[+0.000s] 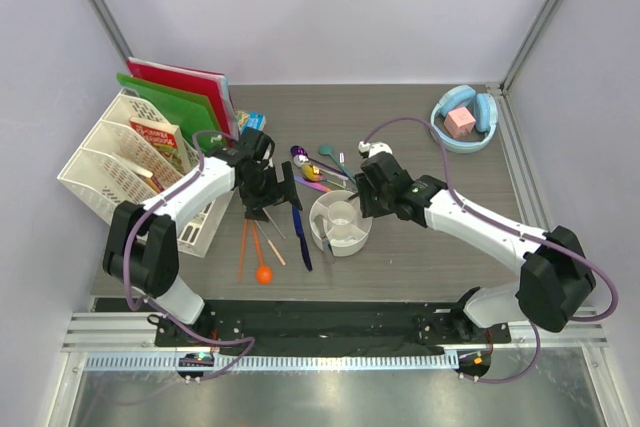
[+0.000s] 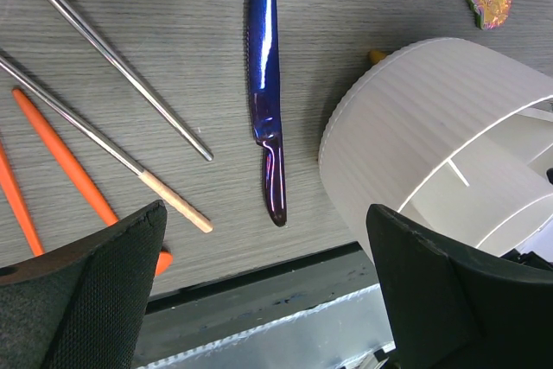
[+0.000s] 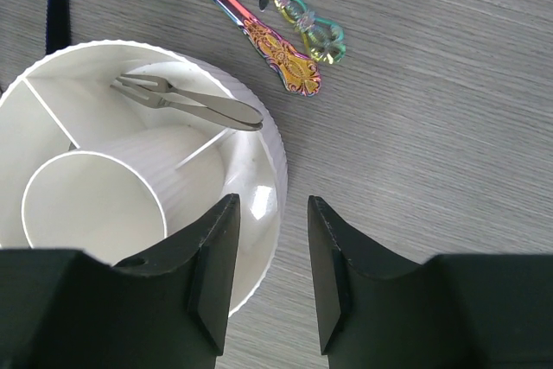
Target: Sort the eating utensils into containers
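The white round container (image 1: 314, 209) with divided compartments stands mid-table, and two silver forks (image 3: 212, 108) lean in one of its compartments. My right gripper is partly open with nothing between its fingers; its left finger overlaps the container's wall in the right wrist view. Just above the container lie a rainbow-handled utensil (image 3: 285, 62) and a green-tinted one (image 3: 311, 32). My left gripper is open and empty above the table. Between its fingers shows a blue-purple knife (image 2: 263, 66), with metal-and-wood chopsticks (image 2: 104, 140) to its left.
An orange spoon (image 1: 264, 274) lies near the front edge. At the left stands a white rack (image 1: 90, 182) with books. Blue headphones (image 1: 485, 112) and a pink block (image 1: 460, 123) sit far right. The table right of the container is clear.
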